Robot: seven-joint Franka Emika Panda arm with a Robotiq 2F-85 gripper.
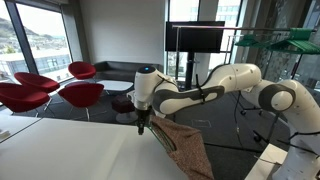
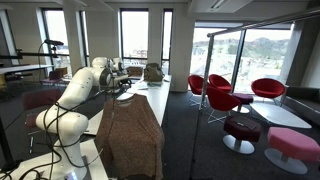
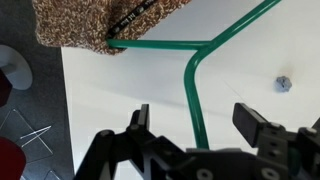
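In the wrist view a green hanger (image 3: 194, 85) runs down between the two fingers of my gripper. The fingers stand wide open, with white table showing on both sides of the hanger. One arm of the hanger meets a brown knitted cloth (image 3: 85, 22) at upper left, where a dark strip lies along the cloth. In exterior view 1 my gripper hangs low over the white table, left of the brown cloth (image 1: 193, 150). The same cloth (image 2: 133, 138) drapes over the table's end in exterior view 2. The lower end of the hanger is hidden by my gripper.
A small grey object (image 3: 283, 84) lies on the table to the right in the wrist view. More green hangers (image 1: 290, 42) hang from a rack at upper right. The table's left part (image 1: 70, 150) is bare. Red chairs (image 1: 82, 93) stand beyond it.
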